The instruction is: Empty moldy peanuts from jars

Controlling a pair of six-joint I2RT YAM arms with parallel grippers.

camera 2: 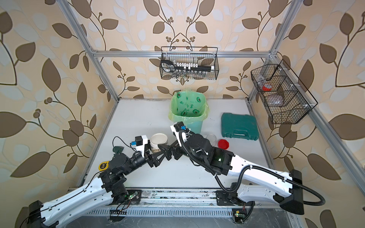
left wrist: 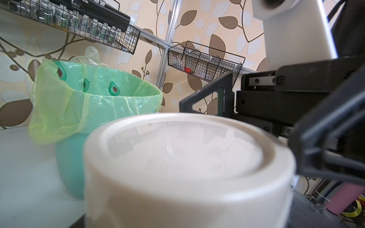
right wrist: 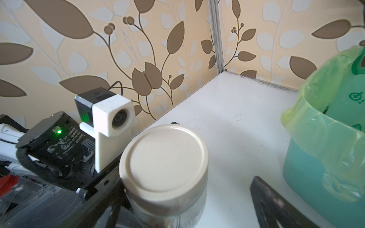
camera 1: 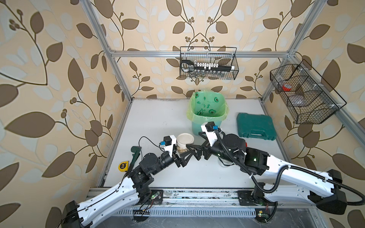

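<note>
A jar with a white lid (camera 1: pixel 185 138) stands upright between the grippers, contents faintly visible below the lid. It fills the lower left wrist view as a white cylinder (left wrist: pixel 188 163). My left gripper (camera 1: pixel 183 157) is open at its left side. My right gripper (camera 1: pixel 197 151) is open around the jar's top, seen beside the lid (right wrist: pixel 163 159) in the right wrist view. Behind them stands a teal bin (camera 2: pixel 192 125) with a yellow-green liner. A clear jar (camera 2: pixel 211 139) and red lid (camera 2: pixel 223 144) lie partly visible to the right.
A green case (camera 1: pixel 255 127) lies at the back right. A tape measure (camera 1: pixel 123 166) and dark tool lie at the left. Wire baskets (camera 1: pixel 209 64) hang on the walls. The table's back left is clear.
</note>
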